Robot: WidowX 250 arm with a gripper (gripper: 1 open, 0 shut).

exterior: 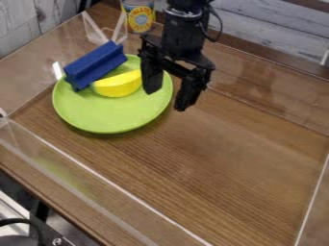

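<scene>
My black gripper (174, 77) hangs open at the upper middle, over the right rim of a green plate (110, 115), with no object visible between its fingers. On the plate lie a yellow curved piece (119, 86), resembling a banana, and a blue block (92, 65) tilted along its upper left.
A can (139, 15) with a yellow label stands at the back, left of the arm. The wooden table (213, 178) is clear to the right and front. Pale boards border the back, and clear plastic edging runs along the left.
</scene>
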